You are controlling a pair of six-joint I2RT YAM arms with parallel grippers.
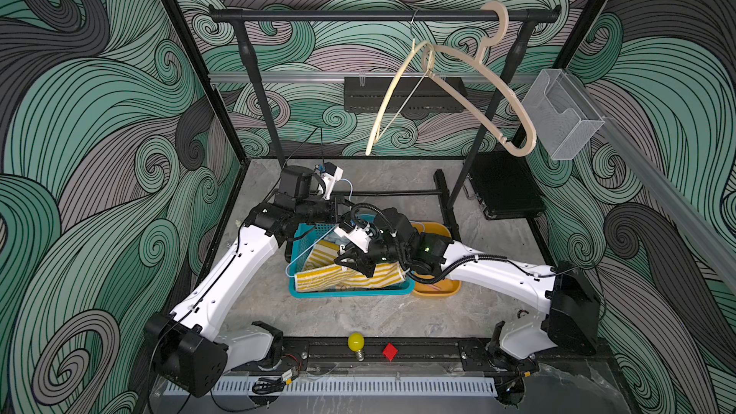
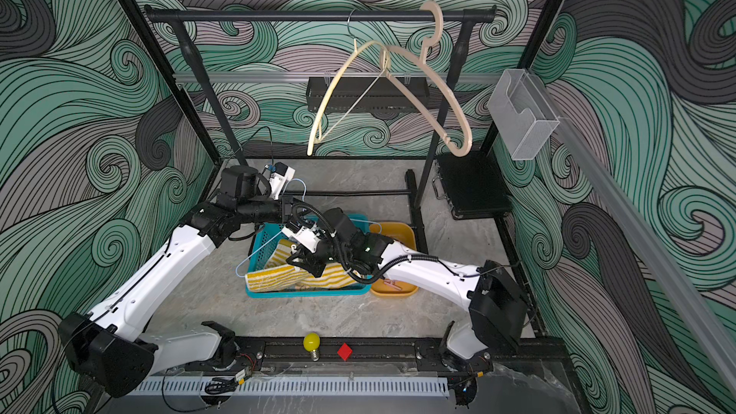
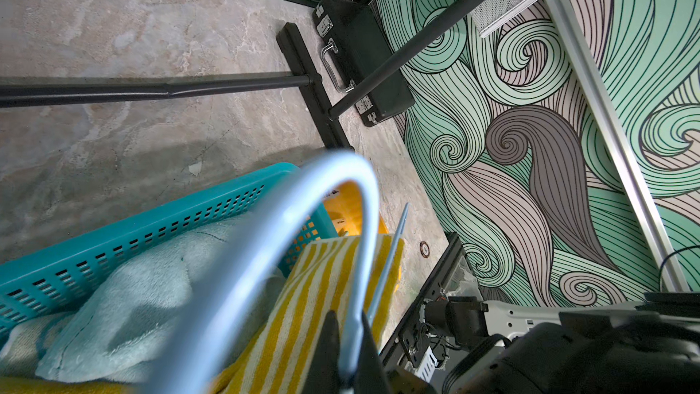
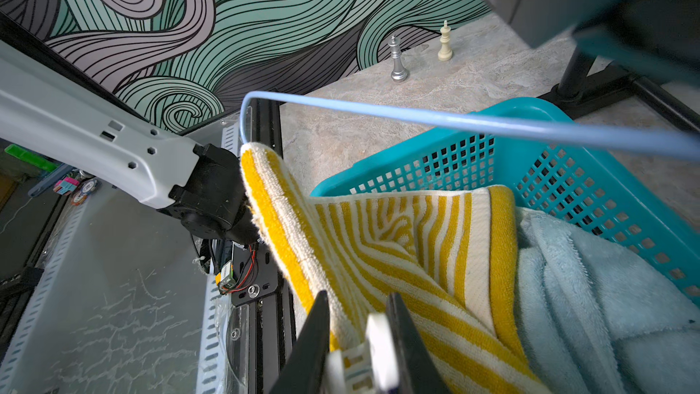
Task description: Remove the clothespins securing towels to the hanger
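Observation:
A light-blue wire hanger rises from my left gripper, which is shut on its hook in the left wrist view. The hanger's long bar reaches a yellow-and-white striped towel (image 4: 284, 233) lying over the teal basket (image 4: 598, 197). My right gripper is shut low at that towel, with something white between its fingers; whether this is a clothespin or cloth I cannot tell. A light-blue towel (image 4: 605, 292) lies beside the striped one in the basket.
An orange tray (image 1: 437, 285) sits right of the basket with pink pieces in it. Wooden hangers (image 1: 513, 107) hang from the black rack (image 1: 322, 13) above. A black case (image 1: 502, 184) lies at the back right. Both arms crowd over the basket.

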